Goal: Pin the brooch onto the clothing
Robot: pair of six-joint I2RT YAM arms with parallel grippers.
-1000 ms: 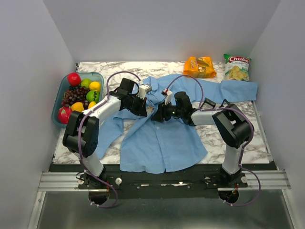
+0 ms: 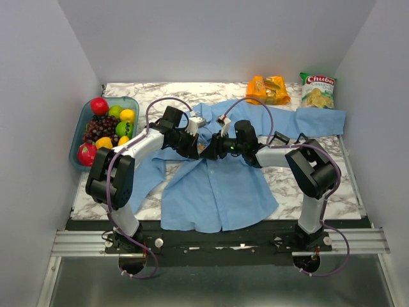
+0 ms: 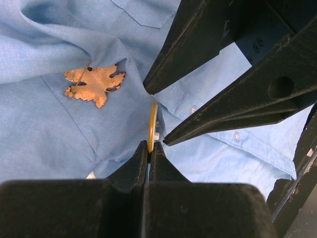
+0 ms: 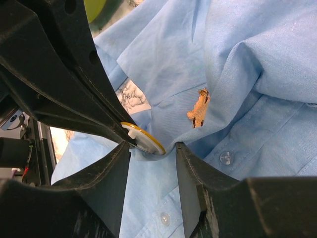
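A round, thin brooch with a yellow rim (image 3: 152,124) stands edge-on at the tips of my left gripper, which is shut on its lower edge. My right gripper is open, its fingertips to either side of the brooch and a raised fold of the blue shirt (image 4: 277,134). No contact shows clearly between the right fingers and the brooch. The brooch's back faces the shirt fold; whether a pin passes through the cloth cannot be made out. A gold leaf-shaped brooch sits on the shirt close by, partly covered by cloth in the right wrist view.
At the left stands a teal basket of fruit (image 2: 78,131). Behind the shirt are an orange snack bag (image 2: 268,90) and a green-and-white chip bag (image 2: 317,91). Dark glasses (image 2: 291,137) lie right of centre. Both arms crowd together over the shirt's middle.
My left gripper has shifted slightly right and nearer. My right gripper has moved a little left, so their tips now sit closer together; the last short stretch shows almost no motion.
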